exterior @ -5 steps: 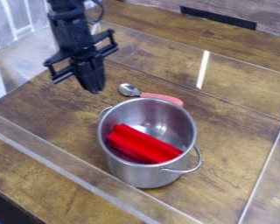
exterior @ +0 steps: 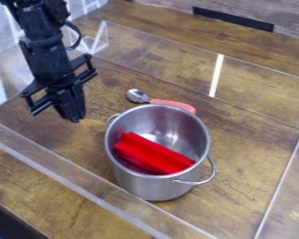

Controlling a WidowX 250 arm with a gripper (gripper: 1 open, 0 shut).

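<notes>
My black gripper [exterior: 74, 112] hangs over the left side of the wooden table, left of a steel pot [exterior: 157, 182]; whether its fingers are shut is hard to see, and nothing shows held. The pot holds a red cylindrical object [exterior: 152, 152]. Behind the pot lies a spoon with a red handle [exterior: 170, 104] and a silver bowl end.
Bare wooden table [exterior: 254, 121] spreads to the right and behind the pot. Clear panel edges run along the left and front-left of the table and down the right side.
My gripper has moved left and down, toward the front of the table. The pot, red object and spoon have stayed put.
</notes>
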